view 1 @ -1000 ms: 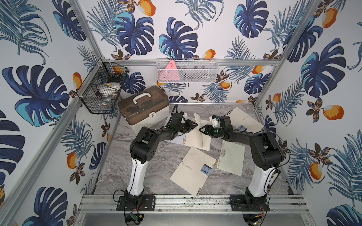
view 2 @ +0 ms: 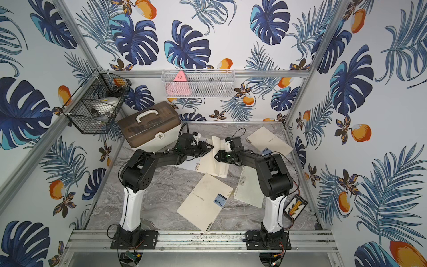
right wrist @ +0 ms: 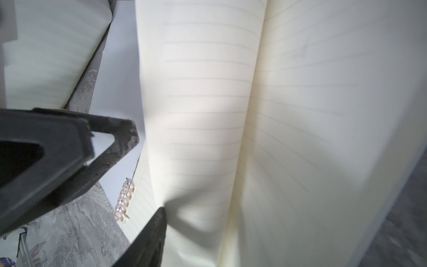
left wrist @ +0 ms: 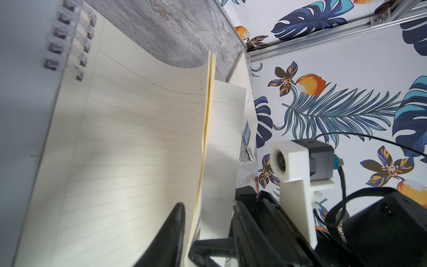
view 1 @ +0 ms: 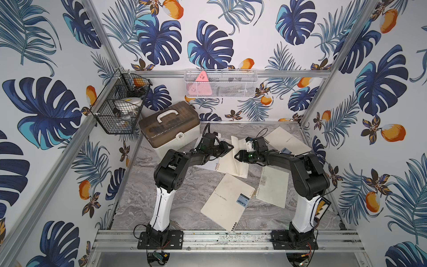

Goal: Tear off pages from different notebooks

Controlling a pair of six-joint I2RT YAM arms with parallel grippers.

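Note:
An open lined spiral notebook [left wrist: 124,151] lies mid-table, its turned page [right wrist: 195,106] standing curled up near the middle. My left gripper [view 1: 223,149] is over its left half; in the left wrist view its blurred fingertips stand apart, beside the raised edge. My right gripper [view 1: 242,155] is at the curled page from the right. In the right wrist view its fingers are apart, one against or very near the page; whether paper sits between them is hard to tell.
A CAMP notebook [view 1: 222,200] lies in front, a pale green one [view 1: 273,187] and another [view 1: 282,138] to the right. A brown-lidded box [view 1: 166,126] fills the back left. Bare table shows at front left.
My right gripper and arm have moved a little leftward and down onto the raised page over the last second. My left gripper has barely moved.

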